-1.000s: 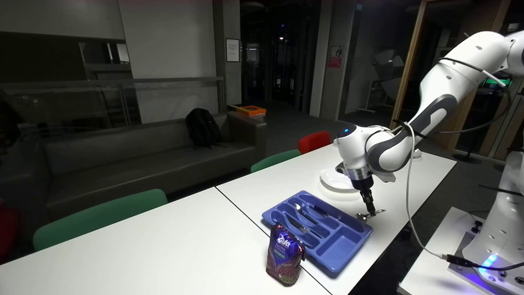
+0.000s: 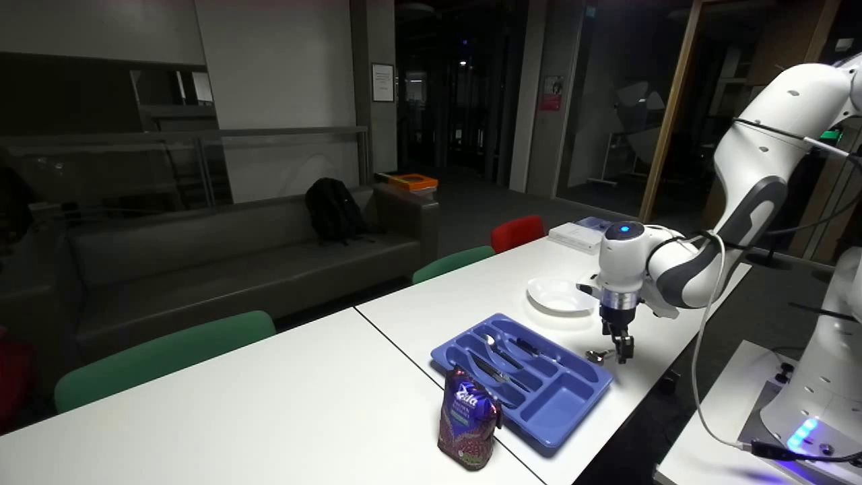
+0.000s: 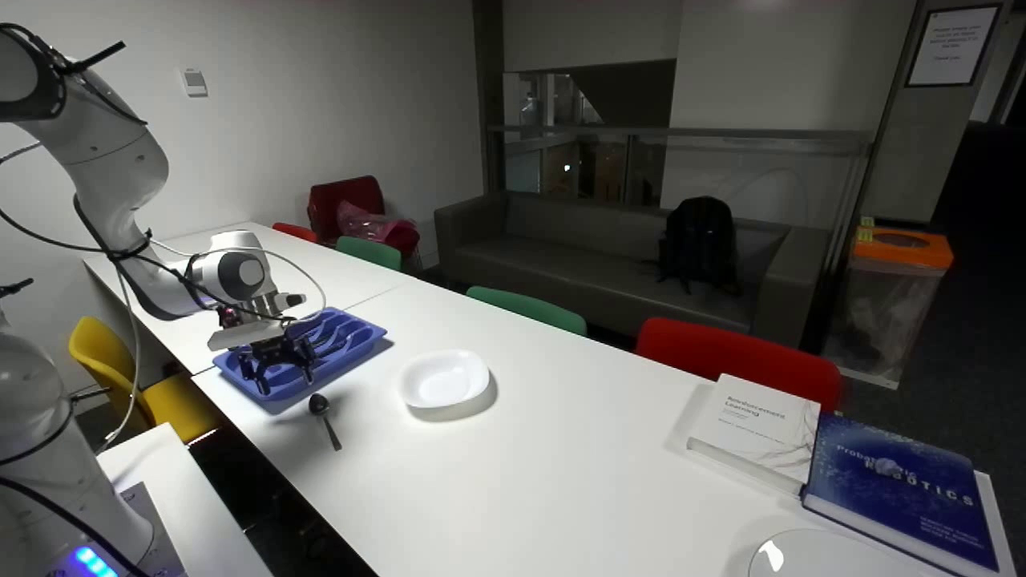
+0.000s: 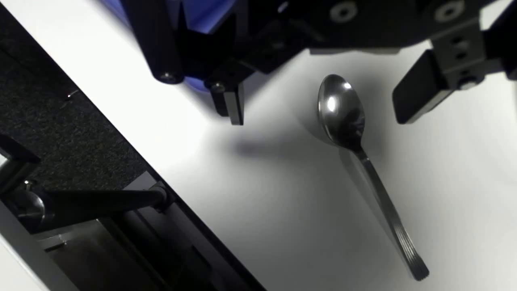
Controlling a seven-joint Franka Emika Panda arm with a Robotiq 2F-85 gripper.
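A metal spoon (image 4: 341,114) lies alone on the white table, its bowl towards the gripper and its handle slanting away in the wrist view. My gripper is open above the table, its two dark fingers wide apart with nothing held; the spoon's bowl shows in the gap between them. In exterior view 2 the spoon (image 3: 327,419) lies clear in front of the blue cutlery tray (image 3: 368,341), with the gripper (image 3: 285,377) seen against the tray. Several pieces of cutlery lie in the tray's compartments; its wide end compartment (image 2: 557,404) looks empty.
A white bowl (image 2: 557,296) stands beyond the gripper, and a purple packet (image 2: 469,424) is at the tray's near side. Two books (image 3: 755,428) and a plate (image 3: 817,554) lie at the table's far end. The table edge runs close to the spoon.
The arm has shifted right in exterior view 1, towards the robot base, and its wrist has turned more upright. The tray, packet and bowl have stayed put.
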